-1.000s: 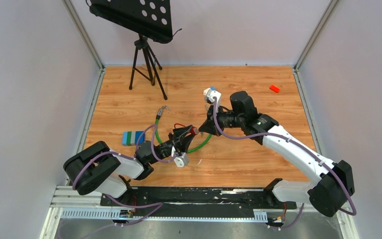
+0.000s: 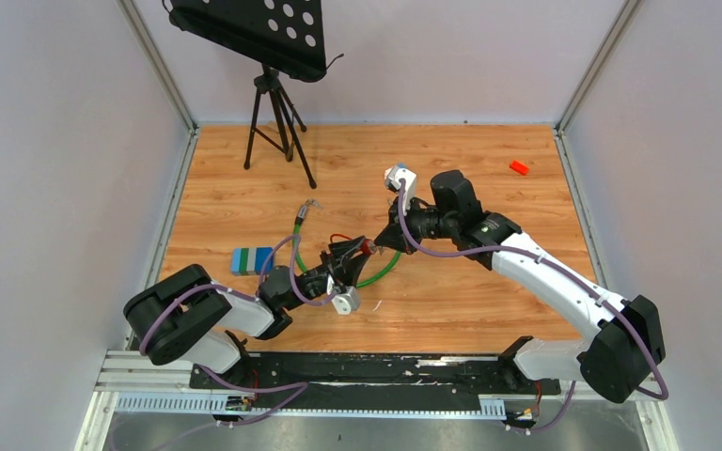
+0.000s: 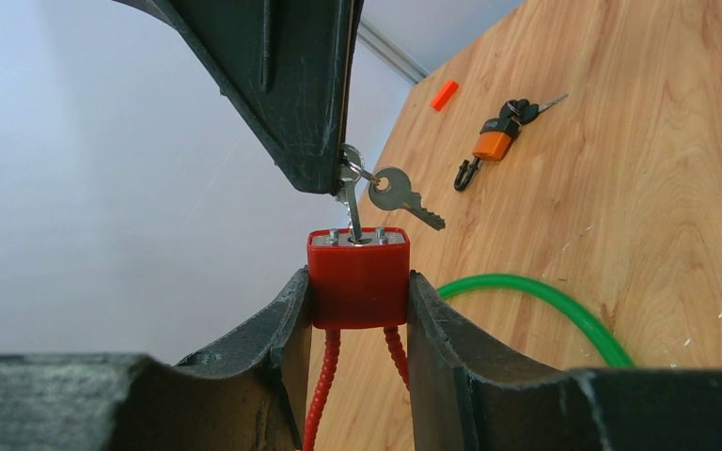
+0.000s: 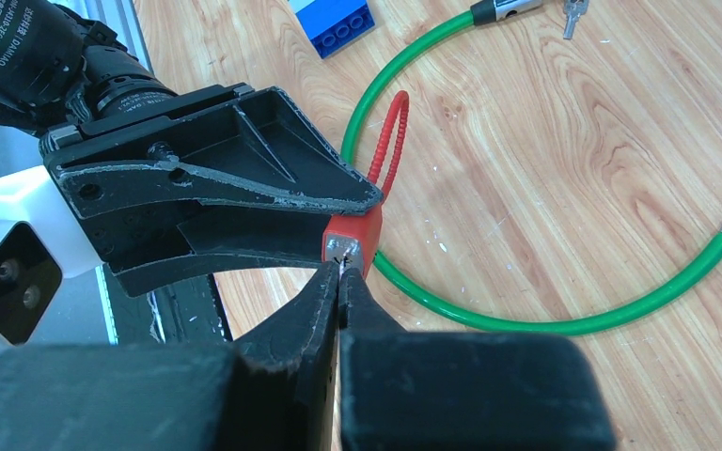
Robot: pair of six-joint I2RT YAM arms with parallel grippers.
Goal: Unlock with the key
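Observation:
My left gripper is shut on the red padlock (image 3: 357, 277), one finger on each side, and its keyhole face points at my right gripper. The lock's red-sleeved shackle (image 4: 393, 141) trails behind it. A silver key (image 3: 354, 216) has its head at the right gripper's fingertips, which are closed on it. That key's blade reaches the keyhole; how deep it sits is hard to tell. From the key's ring hangs a second key (image 3: 395, 193), loose beside the first. In the top view the two grippers meet over the table's middle.
A green cable lock (image 4: 564, 324) curves on the table below. Behind lie an orange-and-black padlock (image 3: 494, 141) with its own keys and a red block (image 2: 519, 167). Blue-green blocks (image 2: 251, 261) lie left, a black stand (image 2: 282, 117) at the back.
Over the last second the right arm has edged slightly left, toward the padlock. The left arm has shifted a little to the right. Both grippers keep their hold.

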